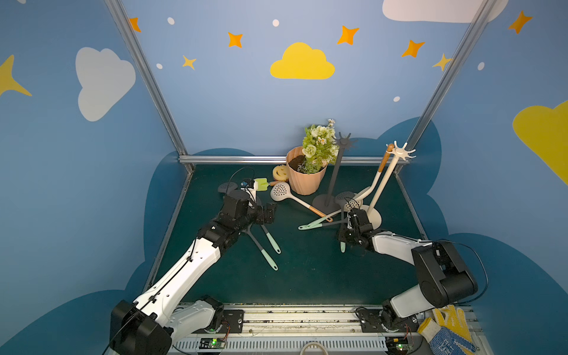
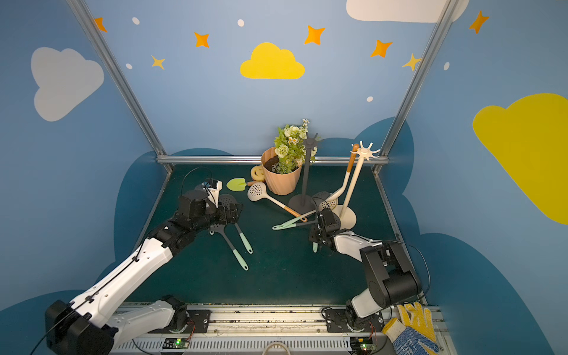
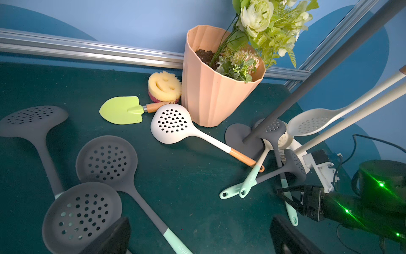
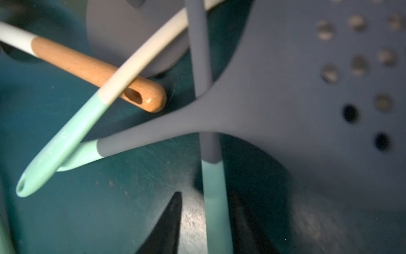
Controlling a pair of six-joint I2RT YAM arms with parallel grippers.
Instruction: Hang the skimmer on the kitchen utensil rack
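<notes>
In the right wrist view, my right gripper stands with its fingers apart on either side of a mint handle [image 4: 215,190], a gap showing at the left. That handle belongs to a grey utensil lying under another grey skimmer [image 4: 270,97]. A cream skimmer with a mint handle [image 4: 63,141] crosses the grey one's handle. My left gripper is open and empty, above several grey skimmers [image 3: 107,163] at the left. Behind the pile stand a dark rack [image 1: 336,171] and a cream rack [image 1: 384,183]; a wooden-handled skimmer [image 3: 313,121] hangs on the cream one.
A flower pot [image 3: 211,89] stands at the back beside a yellow sponge [image 3: 164,86] and a green trowel [image 3: 122,111]. A white skimmer with a wooden handle [image 3: 171,123] lies in front of the pot. The front middle of the table is clear.
</notes>
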